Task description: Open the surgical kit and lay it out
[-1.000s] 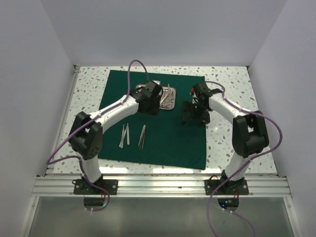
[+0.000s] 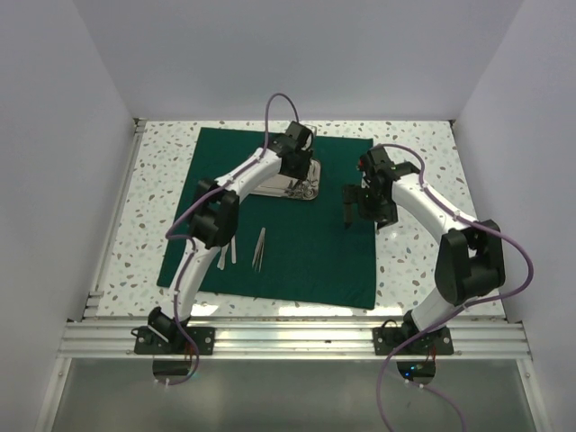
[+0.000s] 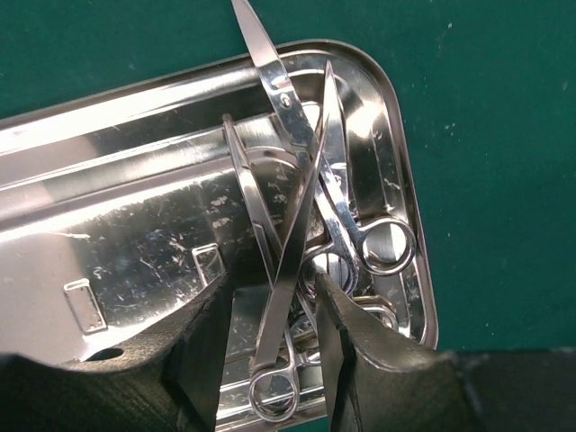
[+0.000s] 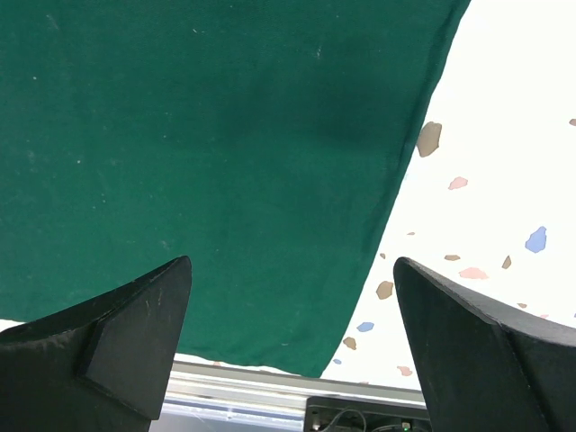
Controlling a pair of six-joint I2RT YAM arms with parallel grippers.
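A steel tray [image 2: 268, 189] rests on the green cloth [image 2: 315, 261] toward the back. At its right end, scissors and clamps lie crossed in a pile; the left wrist view shows scissors [image 3: 288, 103] with a blade over the far rim and a flat tapered instrument [image 3: 286, 279] on top. My left gripper is over this pile, its fingers apart on either side of the flat instrument, not closed on it. Over the cloth's right edge, my right gripper stands open and empty.
Several slim instruments [image 2: 259, 250] are laid out on the cloth at left of centre, partly near the left arm. The cloth's middle and right are bare. Speckled table [image 2: 423, 270] surrounds the cloth.
My left gripper has moved away from the front and rightward, from the tray's near side to above its right end. The right arm has shifted slightly to the right.
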